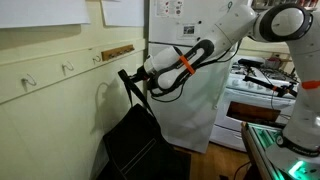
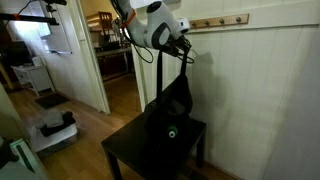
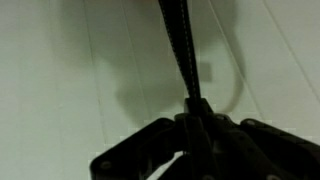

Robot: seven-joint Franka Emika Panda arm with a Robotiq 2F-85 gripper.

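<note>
In exterior view 1 a black bag [image 1: 138, 142] hangs by its strap [image 1: 128, 88] beside the wall. My gripper is shut on that black strap [image 3: 182, 42], which runs up and away from its fingertips in the wrist view. Exterior view 2 has the gripper [image 2: 184, 46] high against the white wall, below and left of the hook rail, with the bag [image 2: 176, 104] beneath it. The bag's lower part overlaps a dark table in that view; whether it touches is unclear.
A wooden rail [image 2: 222, 20] with several hooks is fixed to the wall. Below stands a dark table [image 2: 126, 146]. A white refrigerator [image 1: 188, 112] rises behind the arm, and open floor [image 1: 218, 162] lies to the right.
</note>
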